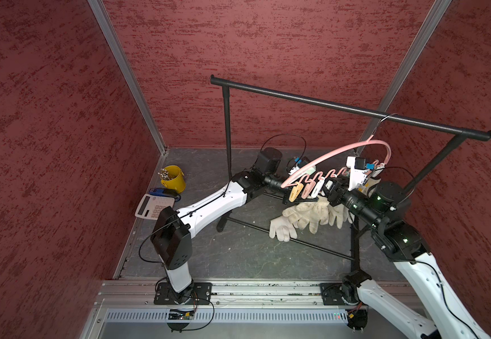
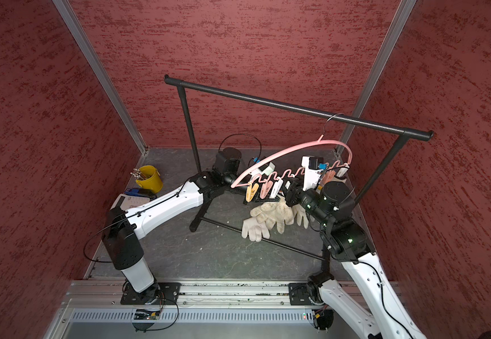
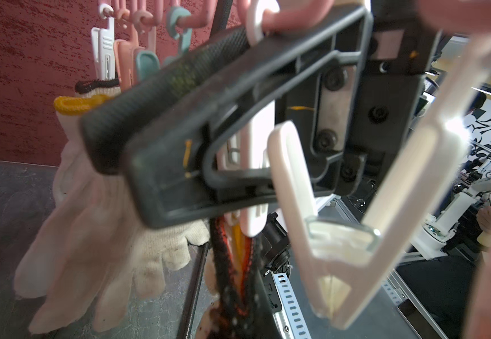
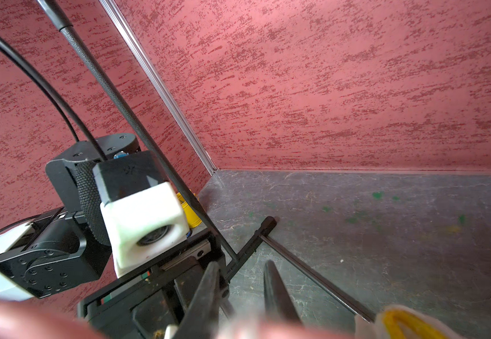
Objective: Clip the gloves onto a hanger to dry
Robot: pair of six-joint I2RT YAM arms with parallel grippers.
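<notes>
A pink hanger hangs from the rack bar, with coloured clips along it and white gloves below, some hanging from clips. In the left wrist view, my left gripper is shut among the clips, beside a white clip and a glove with a black-red cuff; nothing clearly shows between its fingers. My right gripper is at the hanger's lower row from the front right; a blurred pink piece crosses the near end of its fingers in the right wrist view, and what is between them is unclear.
The black rack bar spans above both arms. A yellow cup and a calculator lie at the left. The front left floor of the enclosure is clear; pink walls surround it.
</notes>
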